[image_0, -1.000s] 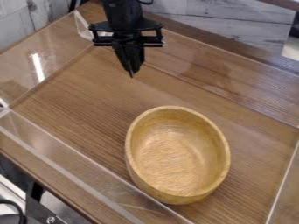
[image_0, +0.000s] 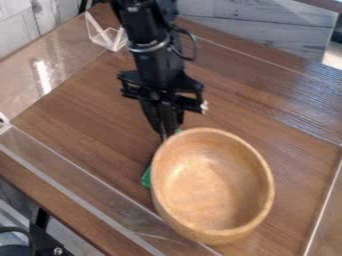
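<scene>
The black robot arm reaches down from the top of the view, its gripper (image_0: 166, 124) low at the back-left rim of a wooden bowl (image_0: 214, 190). The gripper looks shut; whether anything thin is between its fingertips is hard to tell. A small green object (image_0: 147, 176) shows beside the bowl's left side, partly hidden by it.
The wooden table (image_0: 80, 130) is otherwise clear to the left and behind the bowl. Clear plastic edging runs along the left side. A pale wood-plank panel (image_0: 267, 30) stands at the back.
The gripper has moved down and toward the bowl. The bowl has shifted slightly right, and the green object has come into view at its left.
</scene>
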